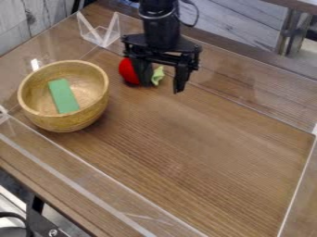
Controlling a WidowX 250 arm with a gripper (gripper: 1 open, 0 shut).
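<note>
My black gripper (158,69) hangs open at the top centre, its fingers spread. Just behind its left side a red round object (129,68) rests on the wooden table, with a small pale green piece (158,75) partly visible beside it. A wooden bowl (87,113) at the left holds a green block (62,98).
A clear plastic container (98,28) stands at the upper left. The right and front of the wooden table (198,167) are bare. Dark edges border the table at the top right and lower left.
</note>
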